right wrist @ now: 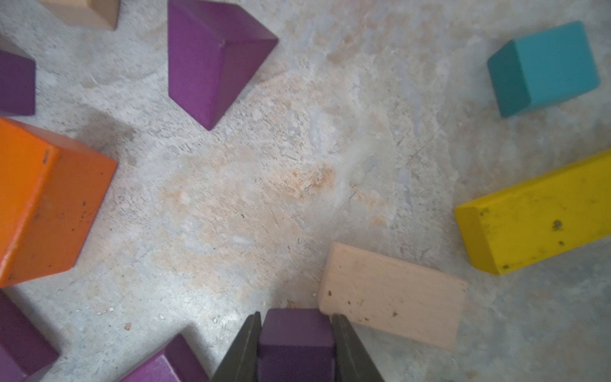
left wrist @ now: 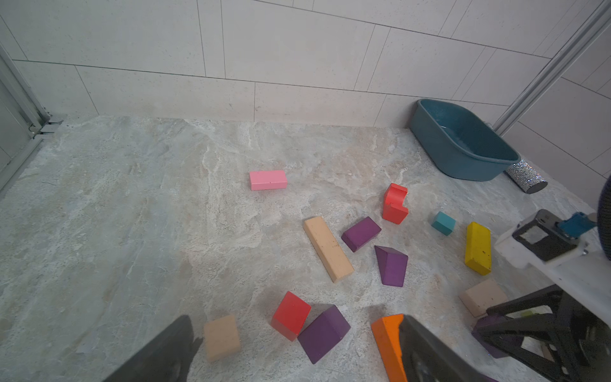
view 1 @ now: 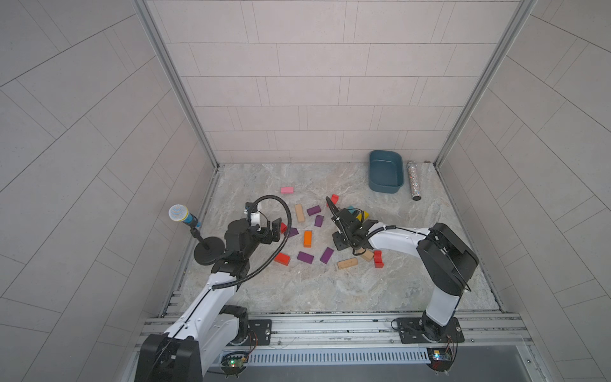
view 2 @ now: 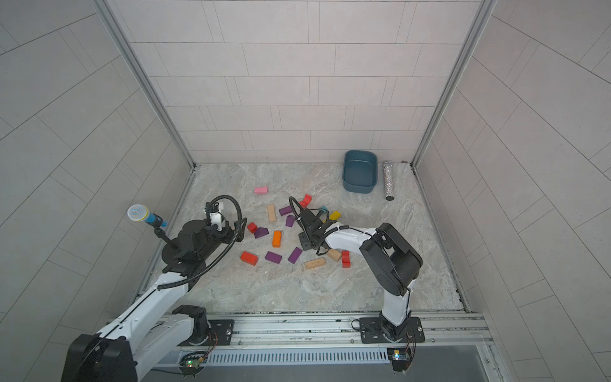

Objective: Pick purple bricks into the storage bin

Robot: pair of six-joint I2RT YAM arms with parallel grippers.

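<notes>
My right gripper is down among the bricks at centre right, shut on a purple brick (right wrist: 296,363) beside a pale wooden block (right wrist: 391,296). Other purple pieces lie loose on the floor: a brick (left wrist: 361,233) and a wedge (left wrist: 391,266) near the middle, another (left wrist: 323,333) by a red brick (left wrist: 290,315), and more (view 1: 305,257) toward the front. My left gripper hangs at the left over the pieces, fingers wide apart and empty. The teal storage bin (view 1: 385,170) stands at the back right.
Orange (view 1: 307,238), yellow (left wrist: 478,248), cyan (left wrist: 443,222), pink (view 1: 287,189) and wooden blocks lie around. A glittery cylinder (view 1: 413,181) lies right of the bin. A stand with a capped object (view 1: 210,250) is at the far left. The back left floor is clear.
</notes>
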